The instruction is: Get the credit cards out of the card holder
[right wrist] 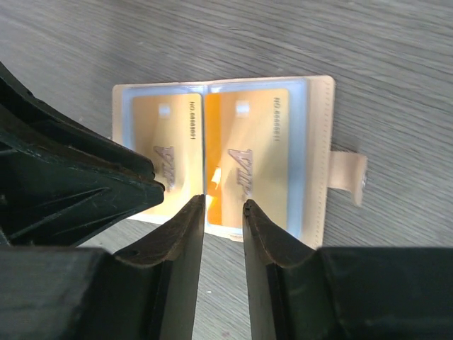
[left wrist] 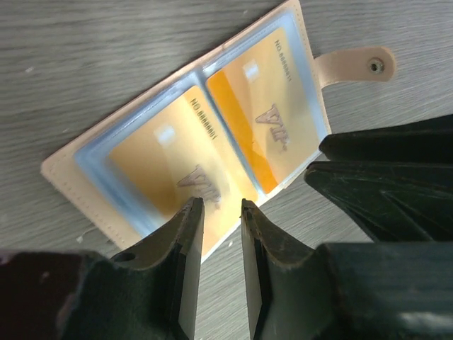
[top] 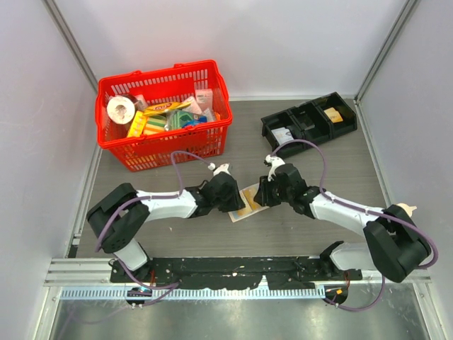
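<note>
The card holder (right wrist: 318, 142) lies open and flat between the grippers, a pale case with a snap strap (left wrist: 340, 67) and clear blue-edged pockets, each showing a gold card (left wrist: 180, 159) (right wrist: 163, 149). My left gripper is over the holder in the left wrist view, fingertips a little apart at one card, nothing visible between them. My right gripper hovers over the holder, fingertips a little apart above the pocket nearer the strap, nothing visible between them.
A red basket of mixed goods (top: 166, 147) stands at the back left, a black divided tray (top: 308, 124) at the back right. Bare grey table surrounds the holder. A flat, rounded pale tan piece (top: 406, 210) is partly hidden behind the right arm.
</note>
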